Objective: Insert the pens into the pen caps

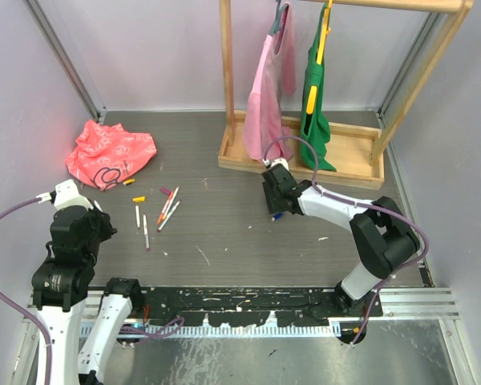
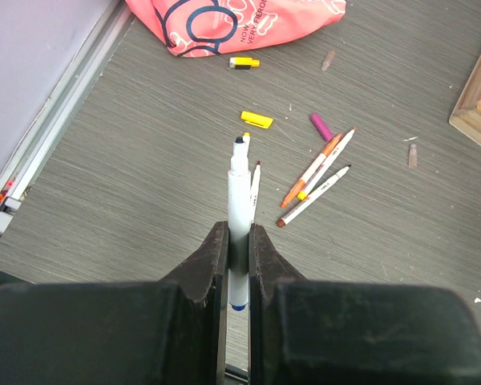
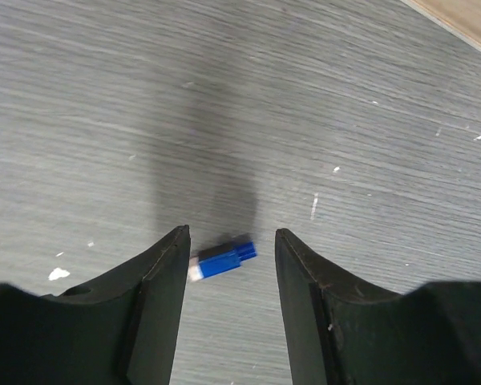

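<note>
My left gripper is shut on a white pen [image 2: 239, 192] held upright, with a dark tip at its top and blue at its lower end. In the right wrist view a blue cap [image 3: 219, 264] lies on the floor between and beyond the fingertips of my right gripper, which is open above it. Loose pens [image 2: 313, 196], a purple cap [image 2: 321, 126] and yellow caps [image 2: 257, 119] lie left of centre, as the top view shows.
A pink printed bag [image 1: 110, 153] lies at the back left. A wooden rack [image 1: 357, 168] with pink and green garments stands at the back right. The middle of the floor is clear.
</note>
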